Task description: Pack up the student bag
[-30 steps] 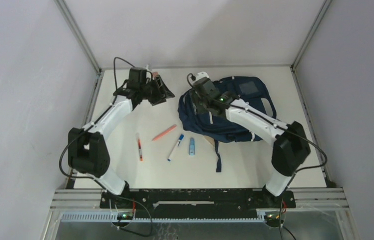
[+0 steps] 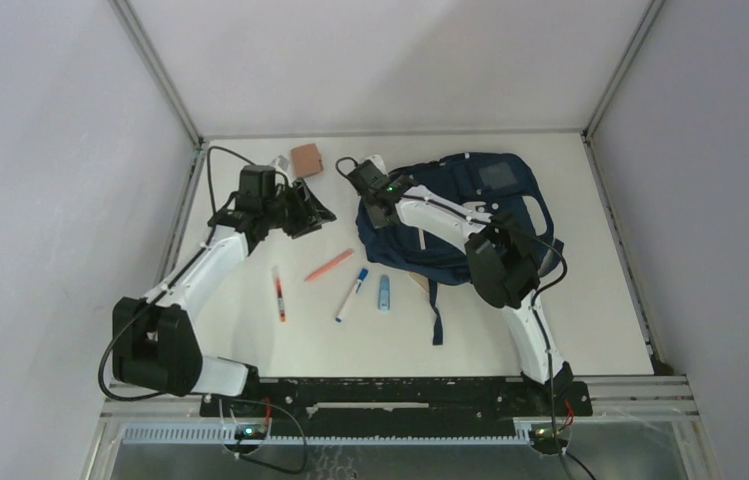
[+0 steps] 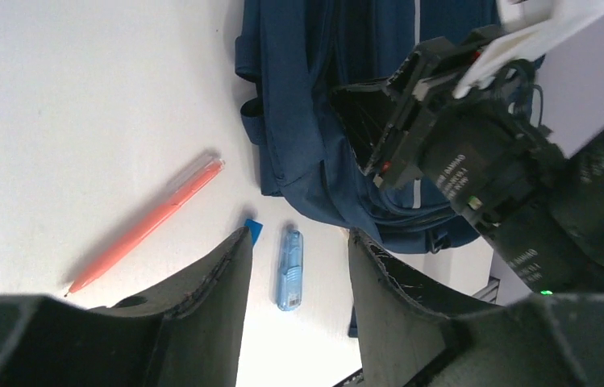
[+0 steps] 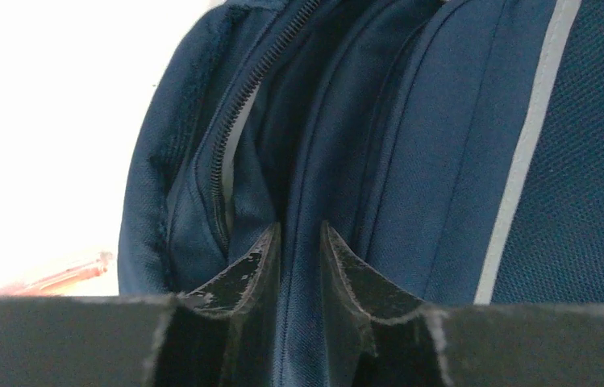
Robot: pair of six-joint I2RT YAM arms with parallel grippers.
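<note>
A dark blue bag (image 2: 458, 262) lies on the right half of the table, its zip (image 4: 230, 133) showing in the right wrist view. Over the bag's left part hovers my right gripper, its fingers slightly apart; bag fabric shows behind the gap. My left gripper is open and empty, above the table left of the bag. Below it in the top view lie a pink pen-like item (image 2: 330, 265), a white marker with a blue cap (image 2: 352, 295), a small light-blue item (image 2: 384, 293) and an orange-and-clear pen (image 2: 279, 294).
A brown block-like item (image 2: 306, 160) sits at the back left, behind the left arm. Something tan (image 2: 418, 279) pokes out beneath the bag's front edge. A bag strap (image 2: 437, 325) trails forward. The front of the table is otherwise clear.
Both arms have drawn leftward, the left one also a little toward the front. The right gripper has shifted left over the bag. The bag and the loose items have stayed put.
</note>
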